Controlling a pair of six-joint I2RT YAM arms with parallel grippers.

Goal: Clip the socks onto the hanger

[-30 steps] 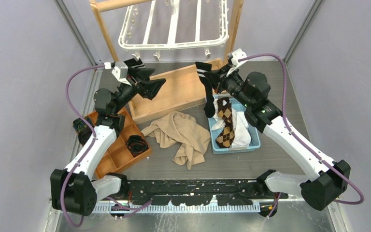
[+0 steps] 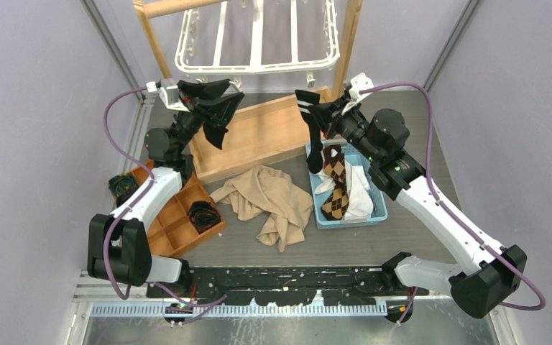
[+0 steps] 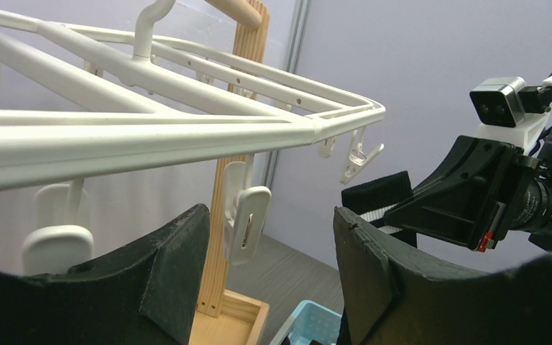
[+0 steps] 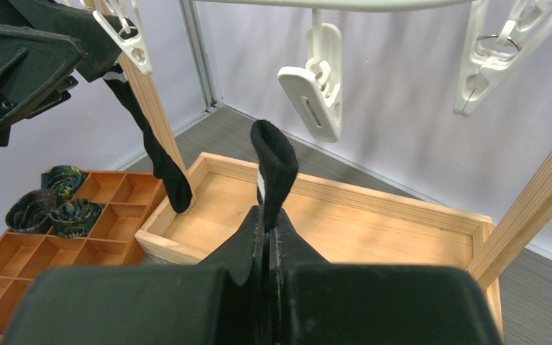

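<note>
My right gripper (image 2: 316, 109) is shut on a black sock (image 4: 277, 162) with white stripes, which dangles over the blue basket. The white hanger (image 2: 257, 69) hangs above both arms. Close under its front edge, my left gripper stands open, a white clip (image 3: 247, 226) showing in the gap between its fingers; whether they touch it I cannot tell. A second black sock (image 4: 151, 136) hangs behind the left gripper, its upper end mostly hidden. In the right wrist view, a hanger clip (image 4: 316, 83) is above the held sock, apart from it.
The blue basket (image 2: 346, 224) holds argyle and white socks. A beige cloth (image 2: 272, 205) lies mid-table. At left stands a compartment box (image 2: 165, 228) with rolled dark socks. The hanger's wooden frame (image 2: 348, 47) has a post on each side.
My left gripper has risen towards the hanger's front clips, turning slightly. The dark sock end beneath it has come into view. The right gripper and its sock have barely shifted.
</note>
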